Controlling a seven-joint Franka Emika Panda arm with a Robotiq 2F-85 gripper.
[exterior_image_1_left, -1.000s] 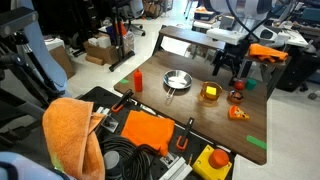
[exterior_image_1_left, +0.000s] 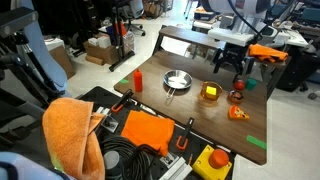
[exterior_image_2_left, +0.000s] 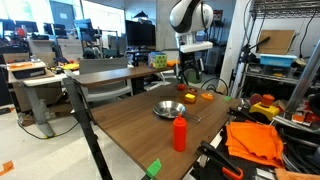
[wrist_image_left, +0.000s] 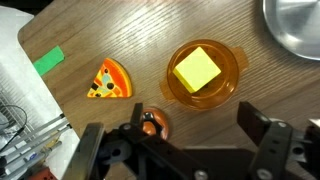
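My gripper is open above the table, with nothing between its fingers. Ahead of it in the wrist view, a yellow block (wrist_image_left: 197, 68) sits in a brown two-handled dish (wrist_image_left: 222, 92). A small round reddish-brown item (wrist_image_left: 152, 124) lies in the space between the fingers, lower down. Off to the left is a toy pizza slice (wrist_image_left: 111, 79). A silver pan (wrist_image_left: 300, 22) is cut off at the upper right. In exterior view 1, the gripper hangs over the table's far right part, beyond the dish (exterior_image_1_left: 210, 97).
A red bottle (exterior_image_1_left: 138, 80) stands near the table's left end, with the pan (exterior_image_1_left: 177, 79) between it and the dish. By the gripper are a red round item (exterior_image_1_left: 239, 84) and a green item (exterior_image_1_left: 251, 84). Bare wood (exterior_image_1_left: 195, 110) lies in front of the dish.
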